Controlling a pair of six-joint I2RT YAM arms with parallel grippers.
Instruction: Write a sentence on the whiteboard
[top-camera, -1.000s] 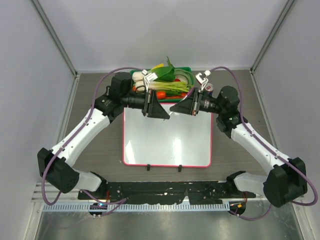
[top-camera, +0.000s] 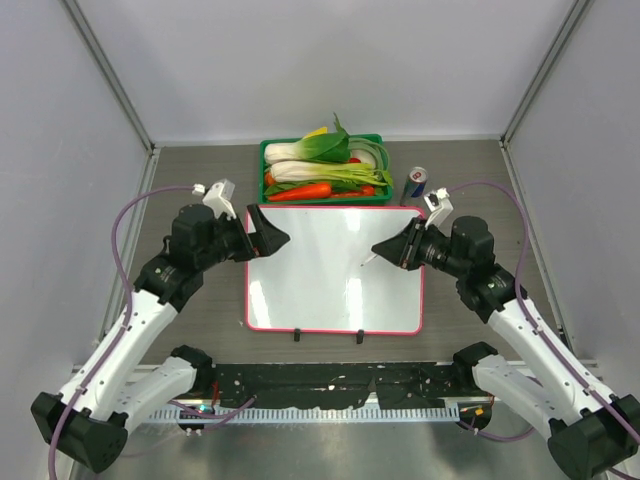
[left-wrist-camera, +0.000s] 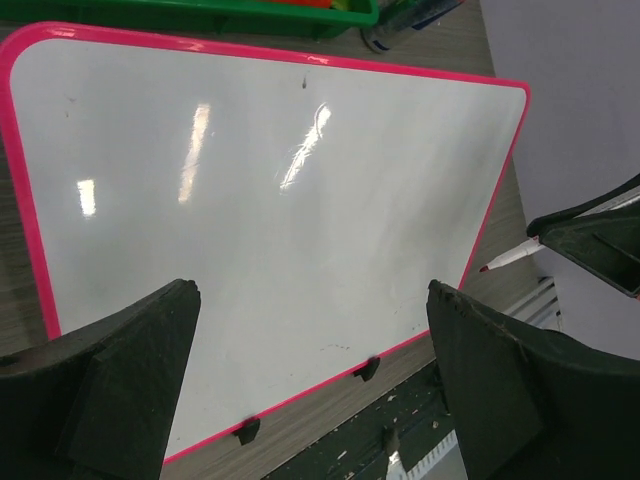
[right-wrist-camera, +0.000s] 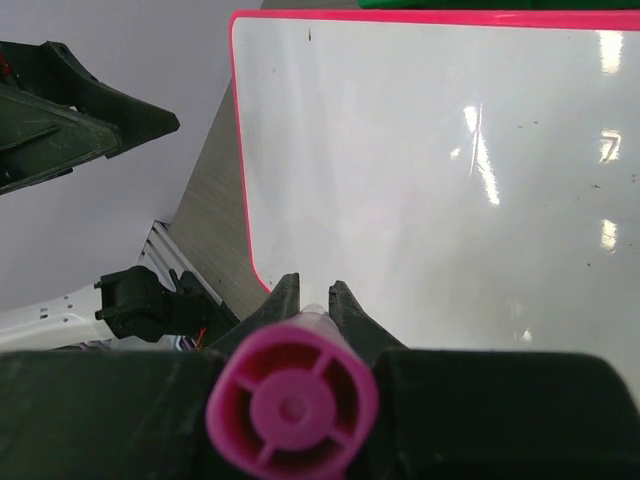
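Note:
The whiteboard (top-camera: 320, 285) with a pink rim lies flat between the arms, looking blank apart from glare and small specks. My right gripper (top-camera: 395, 250) is shut on a marker, pink at its rear end; its slim white front with a red tip (left-wrist-camera: 505, 258) shows just past the board's right edge in the left wrist view. My left gripper (top-camera: 270, 235) stands open above the board's upper left, nothing between its wide dark fingers.
A green tray (top-camera: 376, 198) of vegetables sits behind the board, a can (top-camera: 415, 183) to its right. Small black clips are on the board's near edge. Walls close in the sides and back.
Both grippers have drawn apart from where they met over the board's upper middle, the left moving left, the right moving down and right with the marker.

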